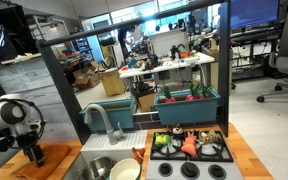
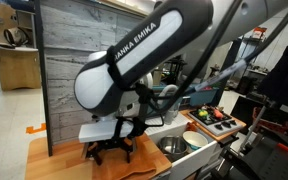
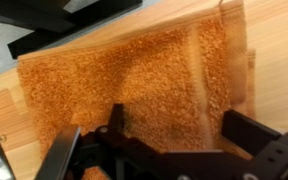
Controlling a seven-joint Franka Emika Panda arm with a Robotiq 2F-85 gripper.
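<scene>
An orange-brown towel (image 3: pixel 164 85) lies folded on the wooden counter, filling most of the wrist view. My gripper is open above it, its two black fingers (image 3: pixel 246 130) wide apart with only towel surface showing between them. In exterior view 2 the gripper (image 2: pixel 110 150) is low over the towel (image 2: pixel 144 162). Whether the fingertips touch the cloth cannot be made out. Exterior view 1 has the gripper (image 1: pixel 33 156) at the far left, over the towel (image 1: pixel 56 157).
To the right of the towel come the sink with its faucet (image 1: pixel 106 121), a metal pot (image 2: pixel 172 147), a cream bowl (image 1: pixel 125 170) and a stove (image 1: pixel 189 155) carrying toys. A blue-grey bin (image 1: pixel 187 109) stands behind. Bare counter (image 2: pixel 49 160) shows left of the towel.
</scene>
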